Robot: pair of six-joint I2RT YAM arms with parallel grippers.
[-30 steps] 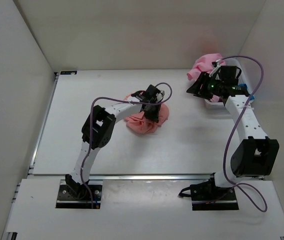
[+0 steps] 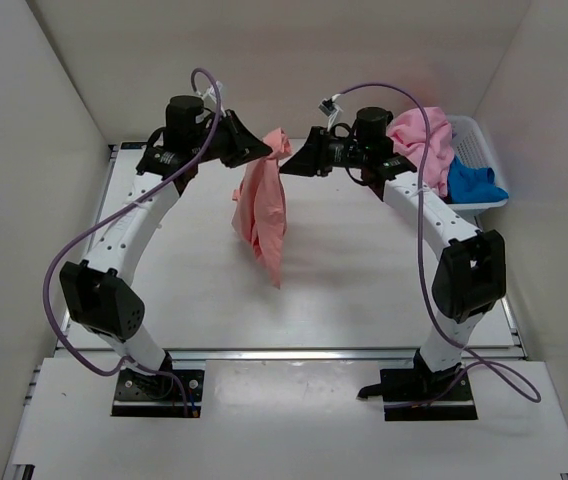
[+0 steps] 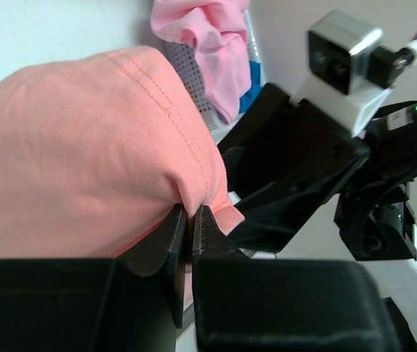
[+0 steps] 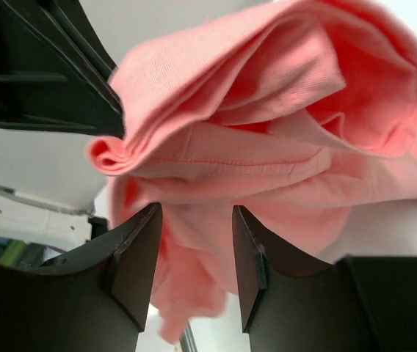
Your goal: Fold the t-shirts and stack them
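A salmon pink T-shirt (image 2: 261, 210) hangs in the air over the middle of the table, its hem near the tabletop. My left gripper (image 2: 255, 154) is shut on its top; in the left wrist view the fabric (image 3: 98, 154) runs into the fingers (image 3: 168, 257). My right gripper (image 2: 294, 163) is beside the shirt, and in the right wrist view its fingers stand part open, the hanging folds (image 4: 282, 220) just beyond them.
A white basket (image 2: 479, 150) at the back right holds a pink garment (image 2: 424, 145) and a blue one (image 2: 472, 182). The table (image 2: 184, 280) around the shirt is clear.
My left gripper has lifted the shirt from the table and moved it toward the back and slightly left. My right gripper has moved left from beside the basket to the shirt.
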